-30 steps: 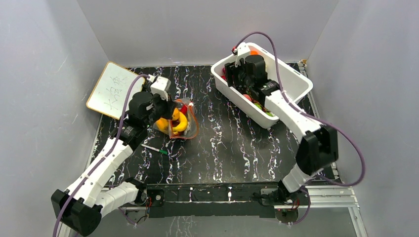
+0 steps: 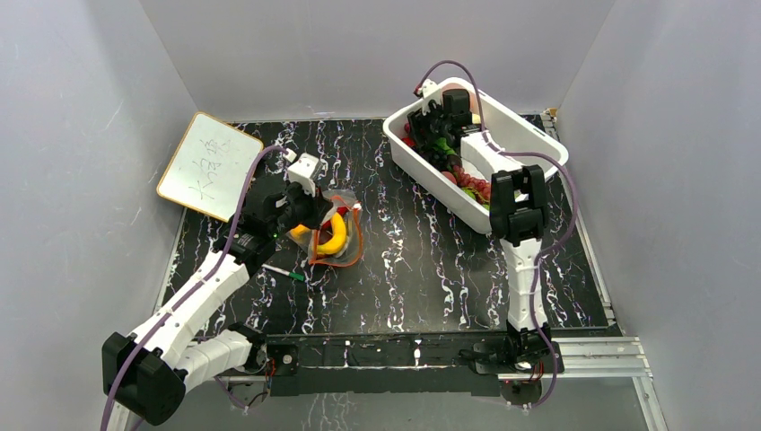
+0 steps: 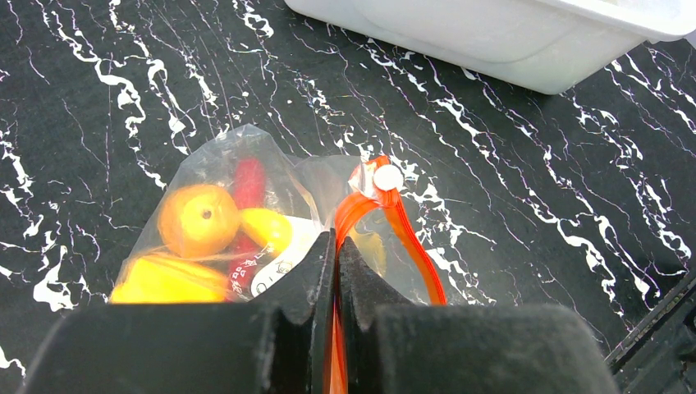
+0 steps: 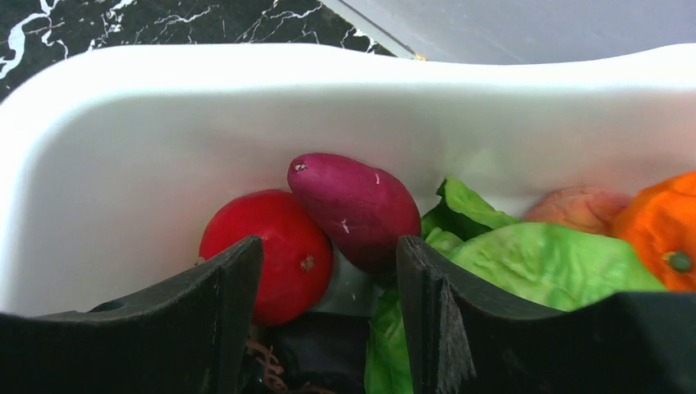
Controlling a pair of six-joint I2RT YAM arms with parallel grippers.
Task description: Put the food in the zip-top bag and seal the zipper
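Note:
A clear zip top bag (image 3: 222,156) with an orange zipper edge (image 3: 414,238) lies on the black marbled table. Inside it show an orange fruit (image 3: 197,220), a red item (image 3: 249,185) and a banana (image 2: 334,235). My left gripper is shut on the bag's orange rim. In the white bin (image 2: 426,175), my right gripper is part open with nothing held. Beyond its fingertips lie a purple sweet-potato-like item (image 4: 353,201) and a red round item (image 4: 275,254), against the bin's wall.
Leafy greens (image 4: 525,263), an orange pepper-like item (image 4: 665,230) and red grapes (image 2: 476,186) share the bin. A whiteboard (image 2: 209,166) stands at the back left, and a green-capped marker (image 2: 284,271) lies near the bag. The table's middle is free.
My right gripper has moved down into the bin and slightly left, its arm swinging inward. Earlier, my left gripper shifted slightly right and toward the front with the bag.

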